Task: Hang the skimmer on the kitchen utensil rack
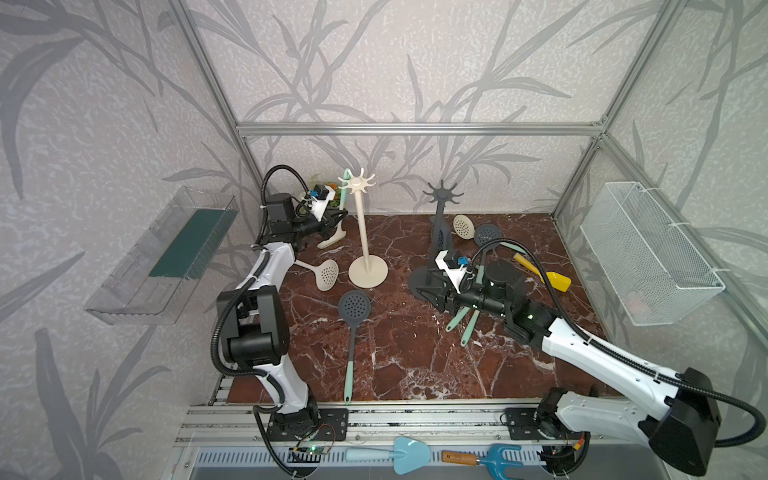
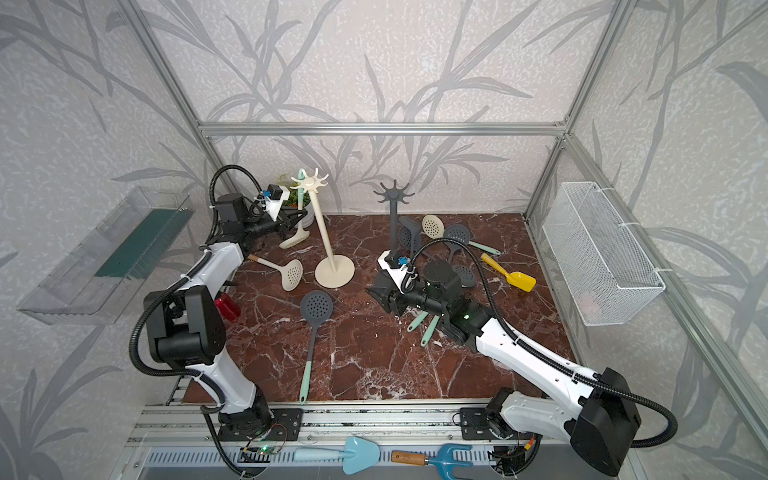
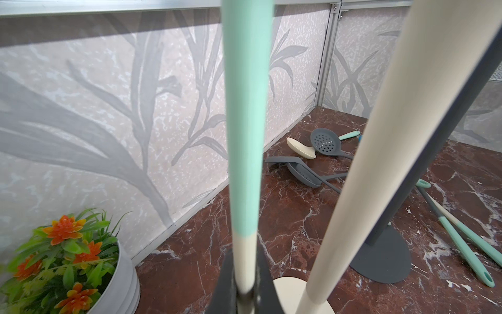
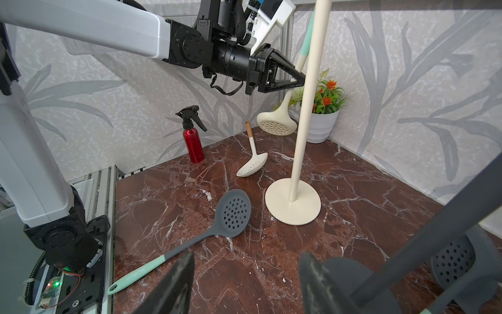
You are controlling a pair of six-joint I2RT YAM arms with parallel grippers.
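The cream skimmer [image 4: 277, 123] with a mint handle [image 3: 245, 130] is upright but tilted, its perforated head down, just left of the cream rack [image 1: 362, 232]. My left gripper is shut around the cream shaft below the mint part. In the top left view the handle top is level with the rack's hooks [image 1: 357, 184]; whether it touches a hook cannot be told. The head looks to be off the table in the right wrist view. My right gripper stands open and empty, near the grey rack [image 1: 441, 232].
A grey slotted skimmer [image 1: 353, 308] and a cream one [image 1: 325, 274] lie on the table. Behind my left gripper stands a potted plant [image 3: 73, 261]. More utensils lie around the grey rack. The front centre of the marble table [image 1: 400, 368] is clear.
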